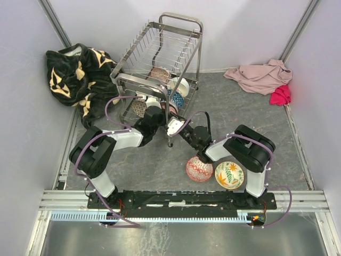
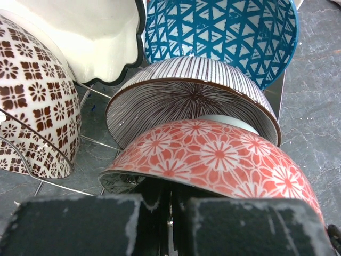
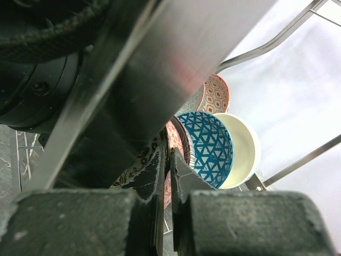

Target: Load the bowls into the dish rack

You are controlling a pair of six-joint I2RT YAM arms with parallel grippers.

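In the lower shelf of the steel dish rack [image 1: 176, 32] bowls stand tilted: a brown-flower bowl [image 2: 37, 101], a white bowl [image 2: 90, 32], a blue bowl [image 2: 224, 26], a striped bowl [image 2: 208, 69]. My left gripper is shut on the rim of a pink flower bowl [image 2: 229, 160] in front of the striped one. My right gripper is shut at the rack's near upright, beside the pink bowl; whether it touches the bowl is unclear.
Two bowls, a red patterned one [image 1: 199, 168] and a flowered one [image 1: 229, 175], sit at the lower right. Dark blanket [image 1: 80, 80] lies left, pink cloths [image 1: 258, 77] back right.
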